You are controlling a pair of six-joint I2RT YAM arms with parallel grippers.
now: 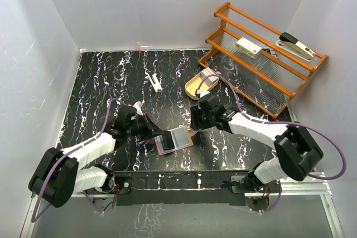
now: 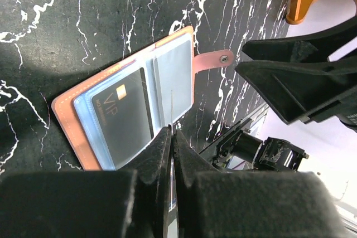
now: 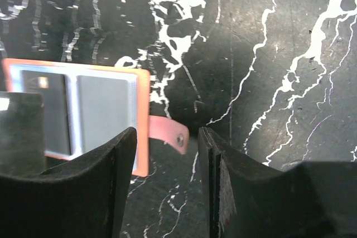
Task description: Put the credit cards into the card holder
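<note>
The card holder lies open on the black marbled table, its salmon-pink border framing pale blue pockets. A dark VIP card sits in its left pocket in the left wrist view. My left gripper is shut on a thin card, seen edge-on there; in the right wrist view the dark held card covers part of the holder. My right gripper is open at the holder's right edge. The pink snap strap shows between its fingers, not visibly gripped.
A yellowish tray with a white item stands behind the right gripper. A white slim object lies toward the back. The wooden rack at the right carries a box and a stapler. The table's back left is clear.
</note>
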